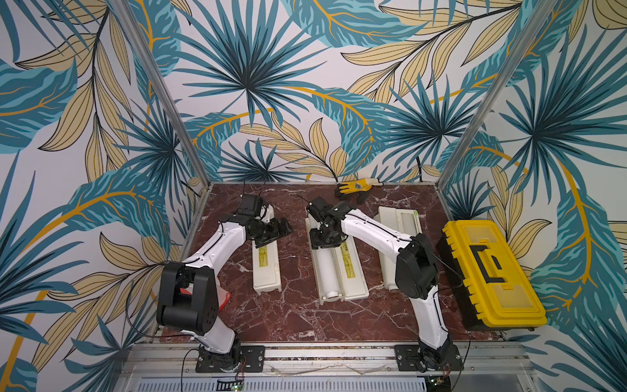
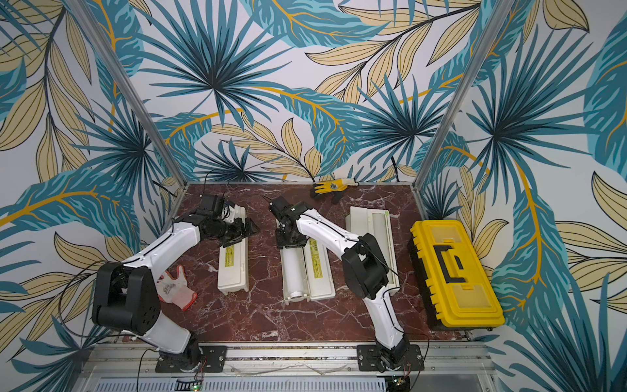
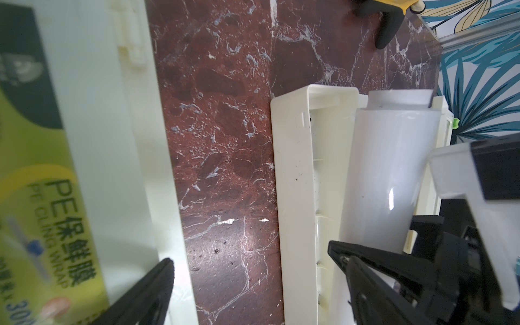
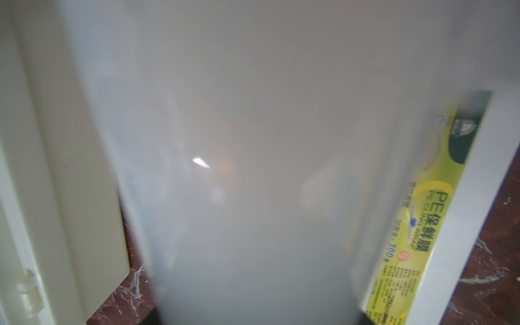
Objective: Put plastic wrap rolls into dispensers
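Note:
My right gripper (image 1: 324, 237) is shut on a white plastic wrap roll (image 3: 392, 173), over the middle dispenser. This dispenser has its trough (image 3: 295, 178) on the left and its yellow-labelled lid (image 1: 352, 269) laid open on the right. The roll is lined up along the trough; in the left wrist view its far end shows above the end wall, and whether it rests on the bottom cannot be told. In the right wrist view the blurred roll fills the middle. Over the left, closed dispenser (image 1: 267, 279), my left gripper (image 1: 277, 230) is open and empty.
A third dispenser (image 2: 360, 220) lies open at the right, partly behind the right arm. Beyond it stands a yellow toolbox (image 1: 499, 274). A yellow glove (image 1: 356, 187) lies at the back, a white-and-red glove (image 2: 175, 289) at the left. Bare tabletop (image 1: 297, 313) shows in front.

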